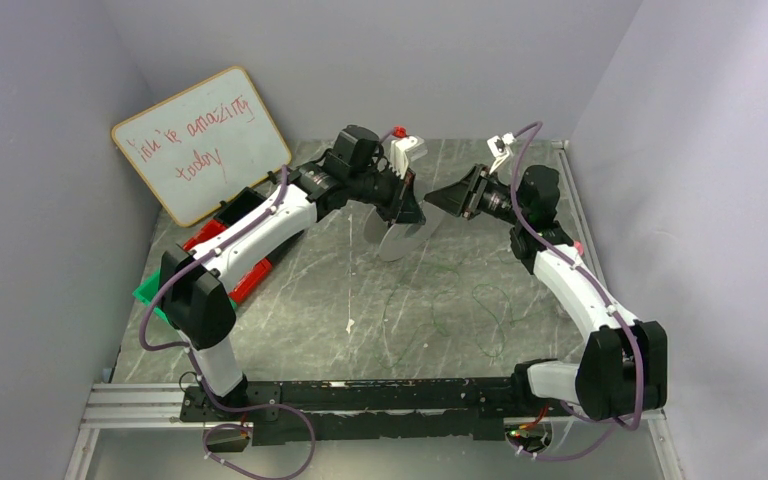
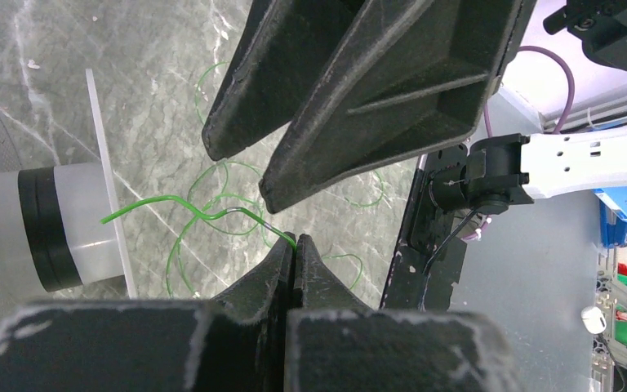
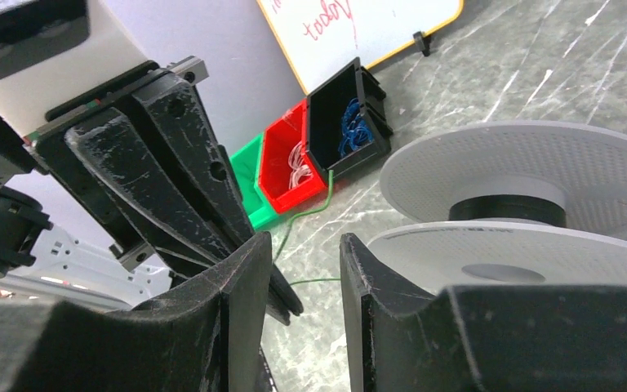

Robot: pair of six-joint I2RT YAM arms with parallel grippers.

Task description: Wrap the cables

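A spool with two pale discs (image 1: 400,243) and a black-banded hub (image 2: 37,229) is at the centre. My left gripper is shut on a green cable (image 2: 159,198), whose short end sticks out toward the hub. My right gripper stands part open beside the spool, its fingers just above and in front of the left gripper's tips in the left wrist view, nothing visible between them. More green cable (image 1: 490,300) lies in loose loops on the grey table.
Black (image 3: 331,98), red (image 3: 273,155) and green (image 3: 249,163) bins stand at the left, the first two holding cables. A whiteboard (image 1: 200,120) leans at the back left. The table's front middle is clear apart from loose cable.
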